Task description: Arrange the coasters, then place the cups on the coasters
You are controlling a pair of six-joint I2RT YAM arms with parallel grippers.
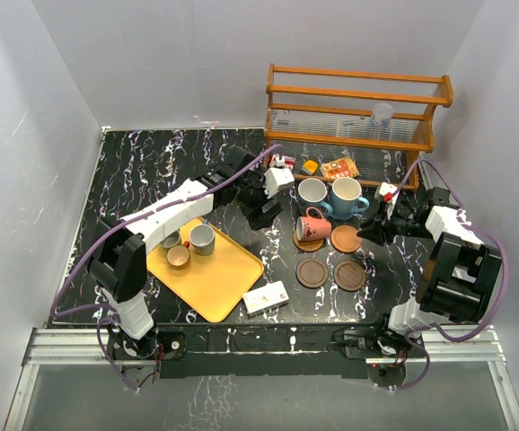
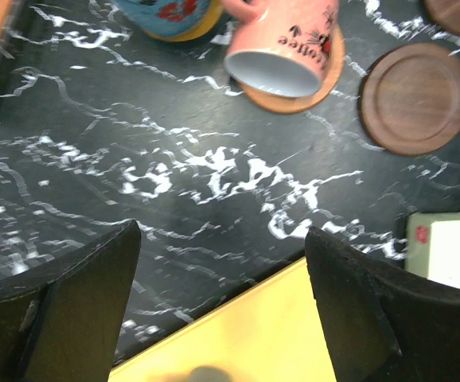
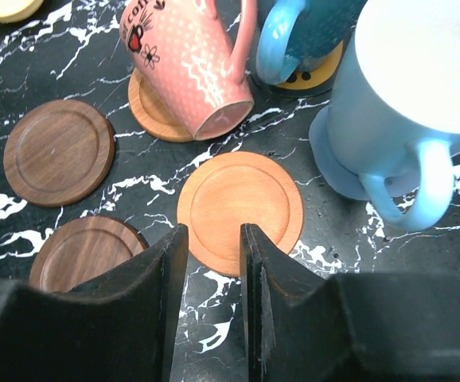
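The pink cup [image 1: 312,227] lies tipped on its side across the left light-wood coaster [image 3: 146,107]. In the right wrist view its mouth points away and its base and handle face my right gripper. That gripper is open a little, with nothing between its fingers, over the near edge of the right light-wood coaster [image 3: 242,208], which is bare. My left gripper stands wide open and empty above the dark marble and the corner of the yellow tray [image 2: 278,318]; the cup's open rim [image 2: 274,76] shows ahead of it.
Two blue cups [image 1: 312,190] [image 1: 345,193] stand upright behind the pink one. Bare dark coasters [image 1: 312,273] [image 1: 350,276] lie nearer, with a white box [image 1: 266,297] to their left. A wooden rack [image 1: 349,141] stands behind; cups sit in the yellow tray.
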